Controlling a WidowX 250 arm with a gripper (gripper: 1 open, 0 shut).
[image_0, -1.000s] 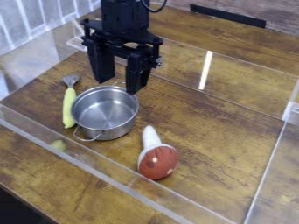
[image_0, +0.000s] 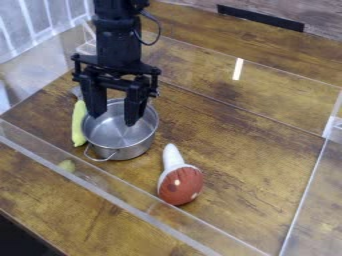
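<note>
My black gripper (image_0: 112, 86) hangs over the back part of a steel pot (image_0: 120, 141); whether its fingers are open or shut is unclear. A yellow long object (image_0: 79, 123) lies just left of the pot, partly hidden behind it. At the front right of the pot lies a white object (image_0: 174, 160) with a round red object (image_0: 181, 186) at its near end.
The wooden table (image_0: 254, 130) is largely clear to the right. Clear panels edge the left, front and right sides, and a pale slatted structure stands at the back left.
The arm has moved left and down to over the pot, and has turned somewhat. The pot and objects on the table look unmoved.
</note>
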